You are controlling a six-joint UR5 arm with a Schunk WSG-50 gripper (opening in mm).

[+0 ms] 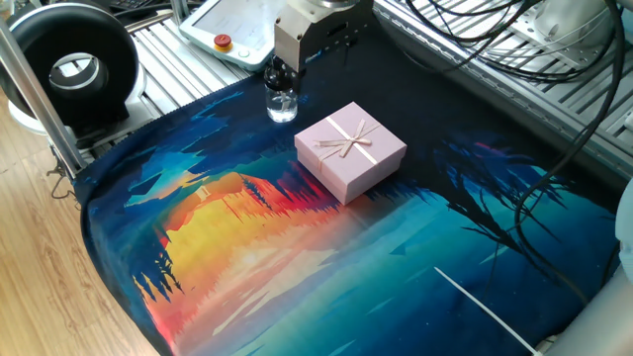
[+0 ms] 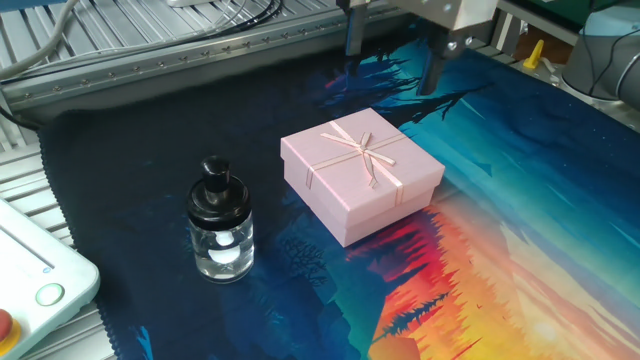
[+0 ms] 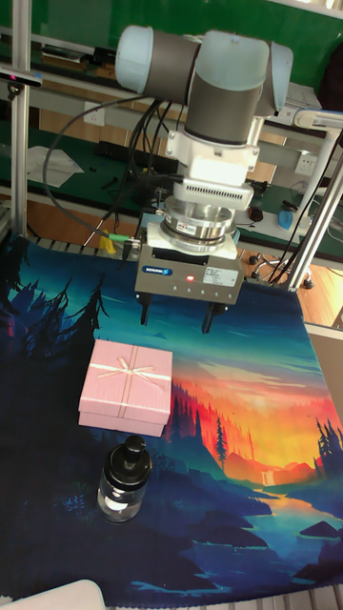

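Note:
A pink gift box [image 2: 362, 180] with a ribbon bow on its lid sits closed on the printed mat. Beside it stands an upright clear bottle [image 2: 222, 235] with a black pump-like top, apart from the box. In exterior view 3 my gripper [image 3: 176, 315] hangs above the mat on the far side of the box, its two dark fingers spread wide. Nothing shows between them. Exterior view 2 has the same fingers [image 2: 432, 72] at the top edge. From exterior view 1, the gripper body [image 1: 315, 38] overlaps the bottle's cap; its fingers are hard to make out there.
A white tablet-like controller with a red button [image 1: 224, 43] lies past the mat's edge near the bottle. Black cables [image 1: 593, 109] loop over the metal rail and the mat's side. The colourful part of the mat [image 1: 287, 267] is mostly bare.

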